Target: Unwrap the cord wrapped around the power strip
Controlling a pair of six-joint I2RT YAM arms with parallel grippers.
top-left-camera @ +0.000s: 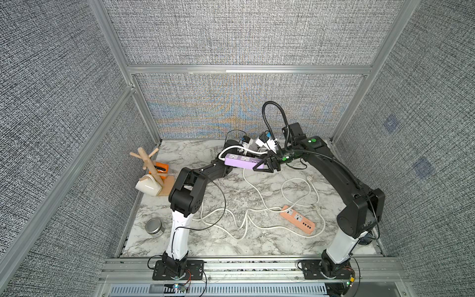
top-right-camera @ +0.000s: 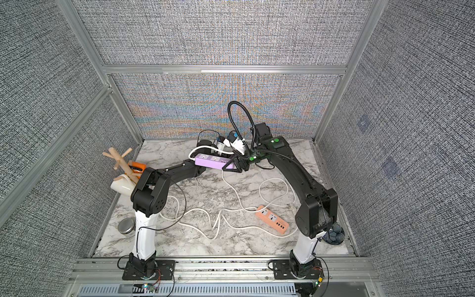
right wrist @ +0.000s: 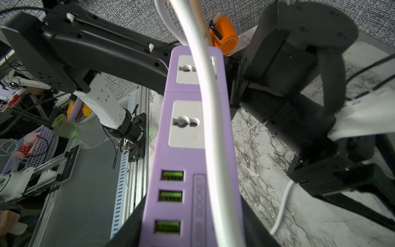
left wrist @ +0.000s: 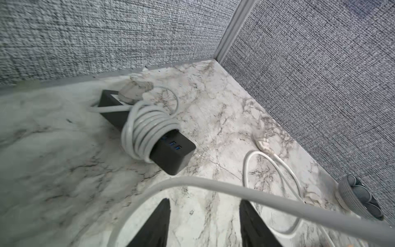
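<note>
My right gripper [top-left-camera: 267, 164] is shut on the end of a purple power strip [top-left-camera: 240, 160], held raised at the back middle, with a white cord [right wrist: 209, 123] running along it. My left gripper is behind that strip, its fingers open with nothing between them; a white cable [left wrist: 214, 187] arches across just above them. In the left wrist view, a black power strip [left wrist: 166, 152] lies on the table with white cord [left wrist: 142, 123] coiled tightly around it; the overhead views hide it behind the arms.
An orange power strip [top-left-camera: 296, 220] and loose cords lie at front right. A wooden stand [top-left-camera: 165, 185], white mug [top-left-camera: 147, 184] and orange object [top-left-camera: 161, 167] are at left; a tin [top-left-camera: 154, 226] is at front left. A dark bowl [top-right-camera: 334, 233] is at right.
</note>
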